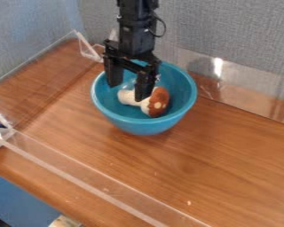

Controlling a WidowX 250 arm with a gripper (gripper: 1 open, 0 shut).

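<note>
A turquoise bowl (159, 126) stands on the wooden table. Inside it lies a toy mushroom with a white stem and a brown, white-spotted cap (156, 103). The black gripper (130, 77) hangs over the back left of the bowl, its open fingers reaching down into it just above the mushroom's stem, which it partly hides.
Bare wooden table (227, 186) spreads to the right and front. Clear low barriers run along the back and left edges, with grey walls behind. A dark blue object lies at the far left edge, partly out of view.
</note>
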